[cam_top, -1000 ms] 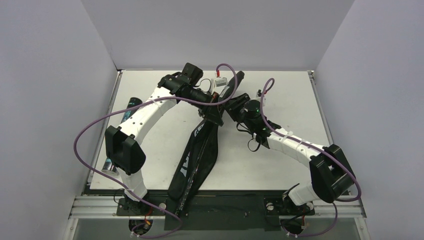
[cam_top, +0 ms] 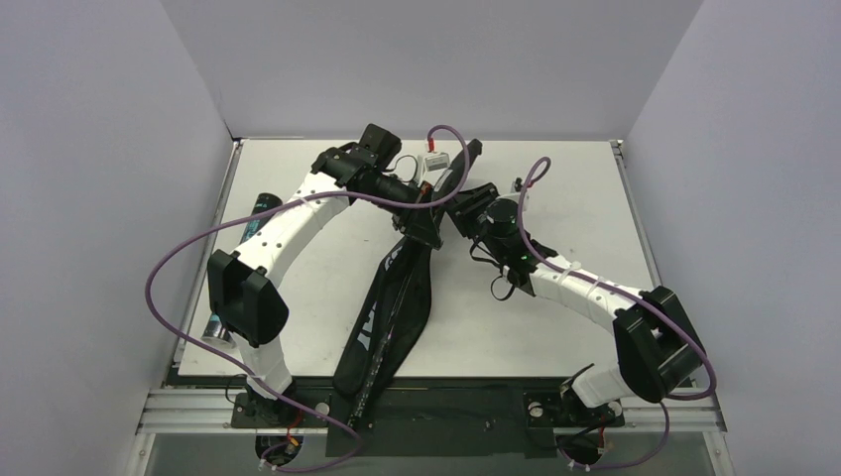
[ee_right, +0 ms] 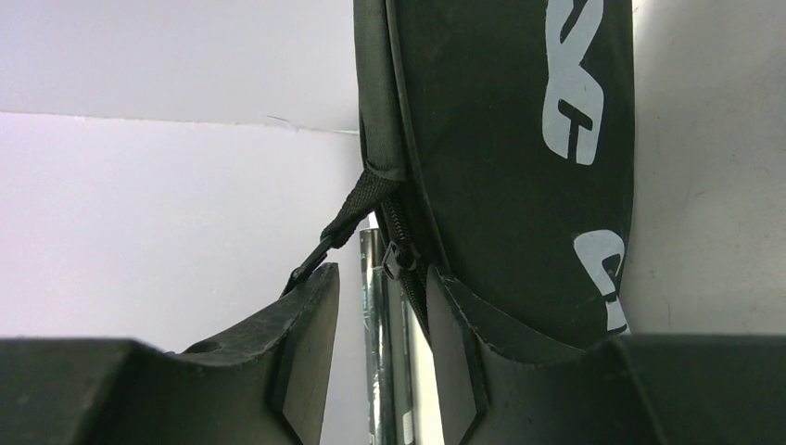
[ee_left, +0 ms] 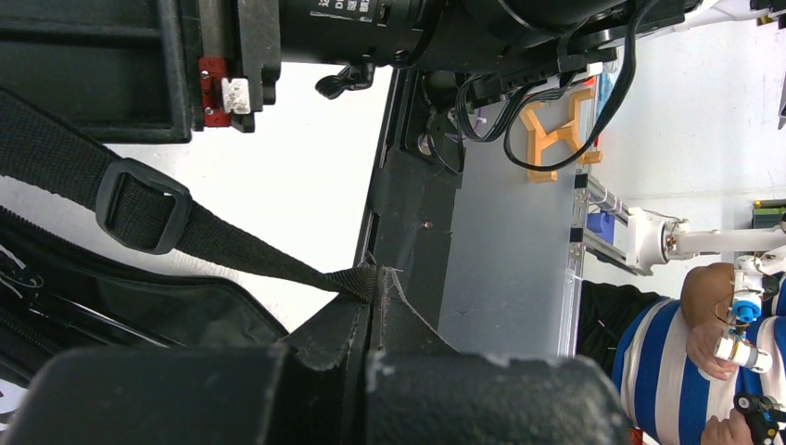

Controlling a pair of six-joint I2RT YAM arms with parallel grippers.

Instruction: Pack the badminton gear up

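Observation:
A long black racket bag (cam_top: pixel 397 312) with white lettering lies lengthwise across the table, partly hidden by both arms. Its zipper runs along the side, and the zipper pull (ee_right: pixel 400 260) shows between the right gripper's fingertips in the right wrist view. My right gripper is part open over that edge, with a gap between its fingers. A twisted strap loop (ee_right: pixel 348 218) comes off the bag's edge and passes behind the left-hand finger. In the left wrist view my left gripper is shut on the end of a black webbing strap (ee_left: pixel 241 246) with a buckle.
A dark shuttlecock tube (cam_top: pixel 263 208) lies along the table's left edge, mostly under the left arm. The two grippers are close together above the bag. Bare white table (cam_top: pixel 585 218) is free on the right.
The bag's far end and the right gripper have shifted very slightly. The left arm stays where it was.

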